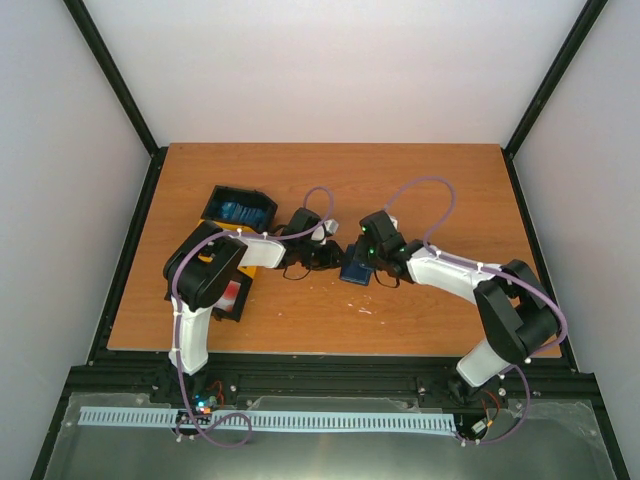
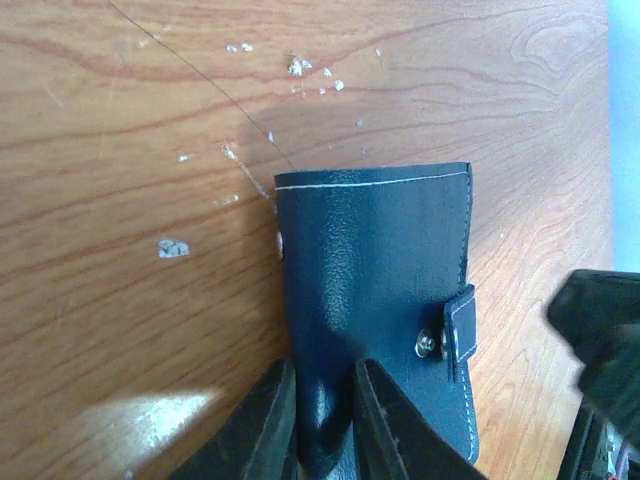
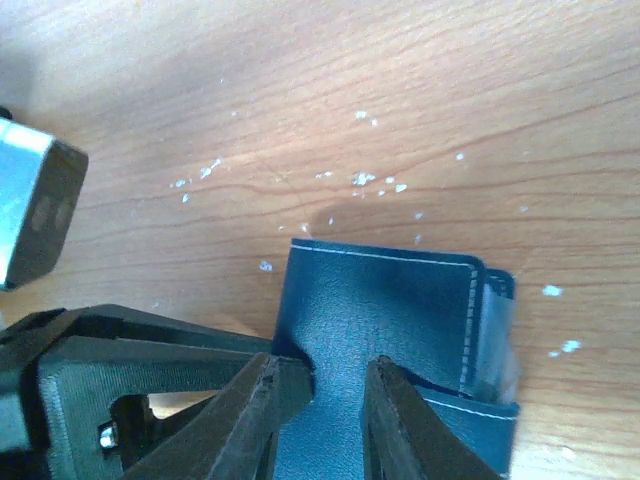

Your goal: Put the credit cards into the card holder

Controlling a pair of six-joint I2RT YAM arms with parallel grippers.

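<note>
The dark blue card holder (image 1: 354, 268) lies at the middle of the table between both grippers. In the left wrist view, my left gripper is shut on the long edge of the holder (image 2: 390, 230), near a snap tab. My right gripper stands partly open over the holder (image 3: 385, 295), its fingertips apart and nothing gripped between them. A finger of the left gripper reaches across the holder's left edge in the right wrist view. A clear sleeve (image 3: 497, 345) shows along the holder's right side. No loose card can be made out near the holder.
At left, a black box (image 1: 258, 199) with something blue inside stands beyond the left arm. A second dark box (image 1: 236, 300) with red and white contents is partly covered by that arm. The table's back and right areas are clear.
</note>
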